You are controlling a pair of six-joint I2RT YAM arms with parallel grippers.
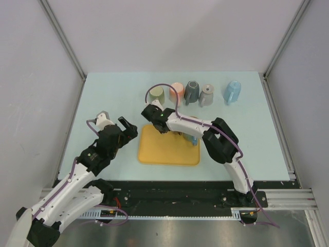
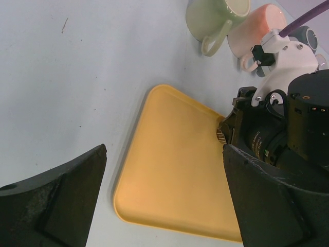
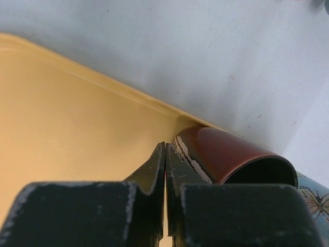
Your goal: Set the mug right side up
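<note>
A dark red-brown mug (image 3: 221,146) lies on its side at the far edge of the orange tray (image 1: 168,157), its opening facing right in the right wrist view. My right gripper is shut, its tips low in the tray just left of that mug, with nothing showing between them. A blue patterned object (image 3: 313,200), partly cut off, lies right of the mug. My left gripper (image 1: 127,124) stands open left of the tray, nothing between its wide-set fingers.
A row of mugs stands behind the tray: green (image 1: 157,95), pink (image 1: 176,90), dark grey (image 1: 192,90), light grey (image 1: 206,94) and light blue (image 1: 234,90). The table's left and right sides are clear.
</note>
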